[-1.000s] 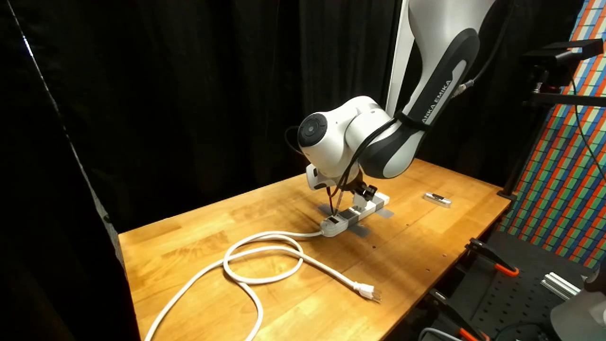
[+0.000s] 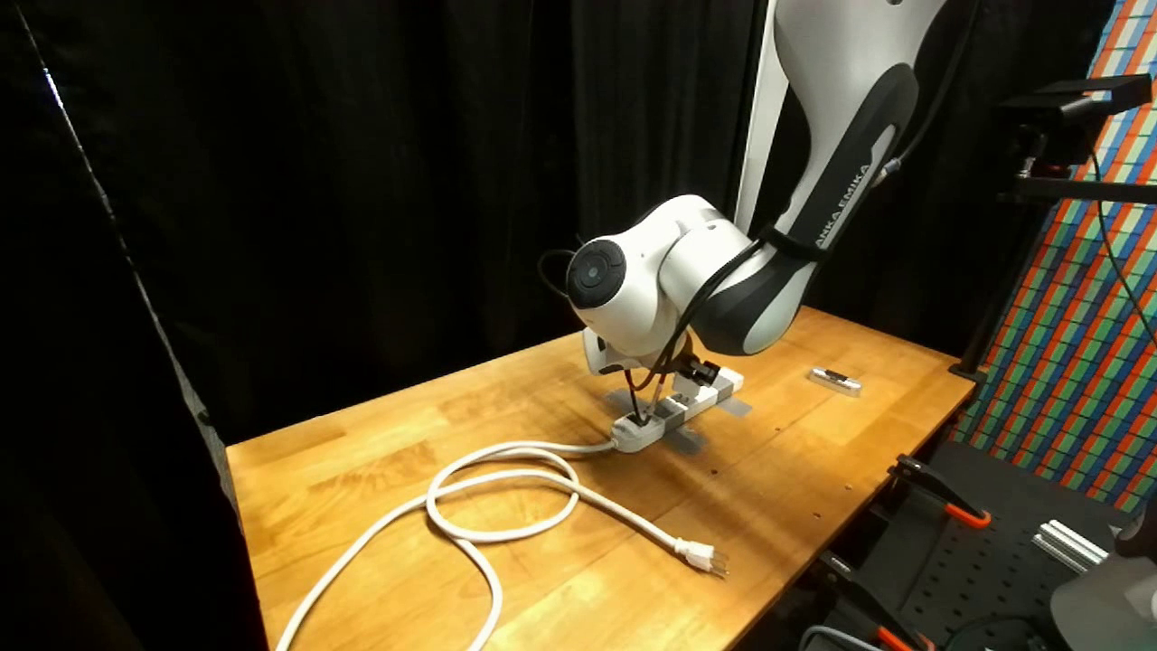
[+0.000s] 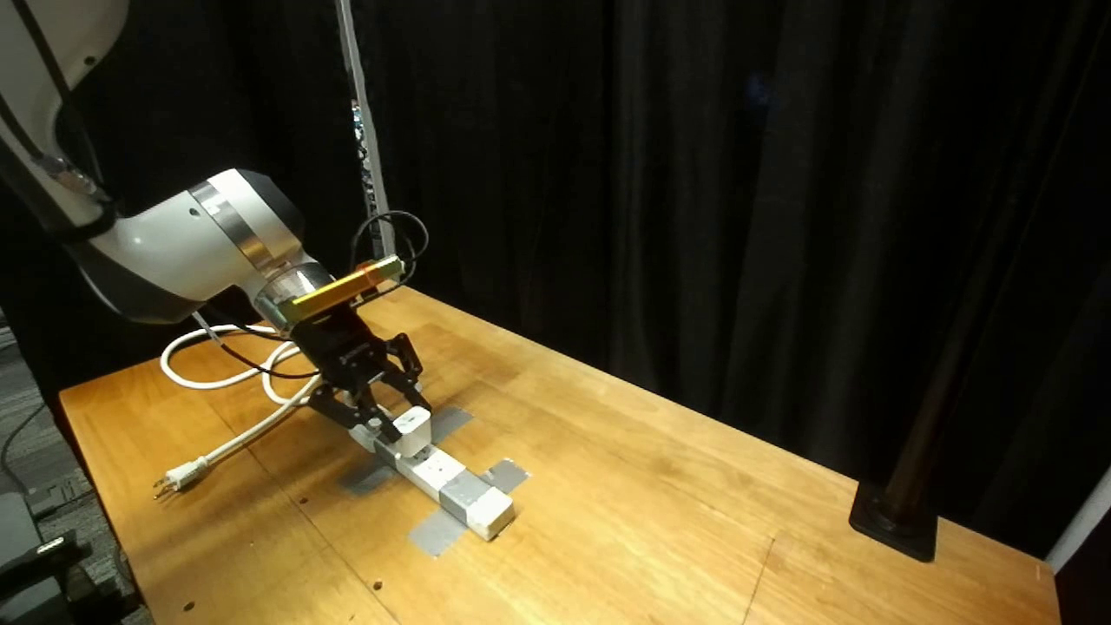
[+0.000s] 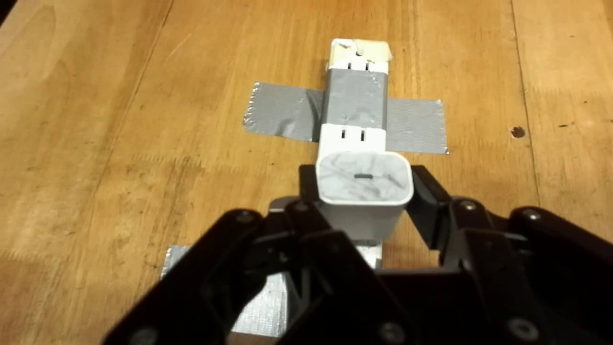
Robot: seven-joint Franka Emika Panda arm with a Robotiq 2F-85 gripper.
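Note:
In the wrist view, my gripper is shut on a white charger block [image 4: 363, 187], one finger pad on each side. The block's outer face has a single small slot. It stands directly over a white power strip [image 4: 353, 139], which is taped to the table. Exterior view 2 shows the block [image 3: 413, 431] at the strip [image 3: 437, 474], close against its top face. Whether its prongs sit in a socket is hidden. Exterior view 1 has the gripper [image 2: 694, 380] low over the strip [image 2: 705, 398], largely covered by the wrist and cables.
The strip's white cord [image 2: 504, 535] loops over the table's left part and ends in a plug [image 2: 700, 554]. A small light-coloured object [image 2: 834, 381] lies near the far right edge. Grey tape [image 3: 437, 531] crosses the strip. Much bare wood [image 3: 667, 510] lies beyond the strip's end.
The arm's wrist and gripper have moved down a little, bringing the held block closer to the strip. The strip and its cord have stayed where they were.

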